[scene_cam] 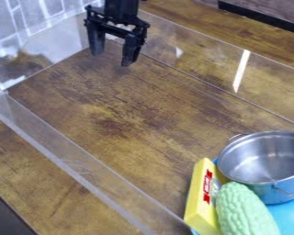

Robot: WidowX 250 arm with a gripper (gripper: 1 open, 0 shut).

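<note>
My black gripper (117,39) is at the top left of the camera view, above the far part of a wooden floor (125,138) enclosed by clear walls. Its two fingers point down and stand apart, with nothing visible between them.
At the lower right, inside the clear walls, sit a steel pot (263,161), a yellow box (201,197) with a red label and a pale green textured object (245,211), on a blue surface. The middle of the wooden floor is bare.
</note>
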